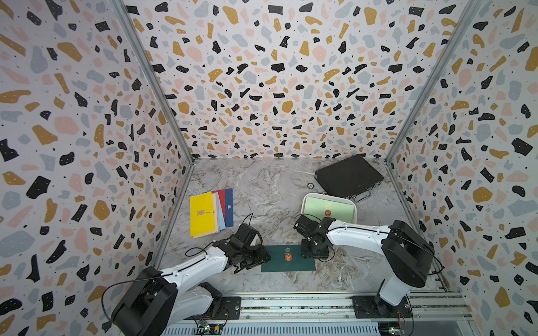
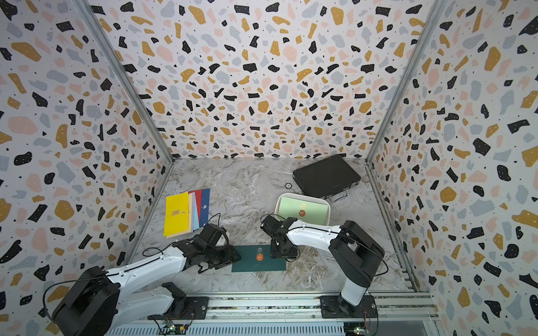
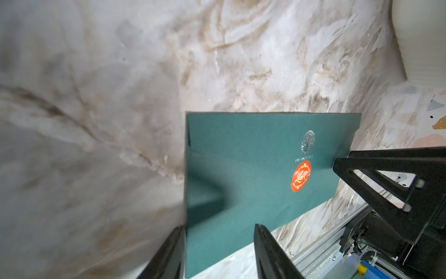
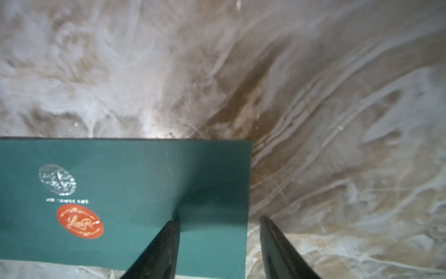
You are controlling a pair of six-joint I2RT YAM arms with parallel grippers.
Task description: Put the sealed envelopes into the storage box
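Note:
A dark green envelope (image 1: 288,258) with an orange seal lies flat on the marble table at the front middle. My left gripper is over its left end, its fingers apart with the envelope's left edge between them in the left wrist view. At the other end, my right gripper is also open, its two fingers either side of the envelope's right edge. Whether any fingertip touches the paper is hard to tell. The white storage box (image 1: 356,215) stands behind the right arm, a pale green envelope (image 1: 329,209) with a seal lying inside.
A fan of folders or envelopes, yellow (image 1: 202,215), red and blue among them, lies at the left. A black case (image 1: 348,175) rests at the back right, beside a small round object (image 1: 310,185). Bare marble fills the middle back.

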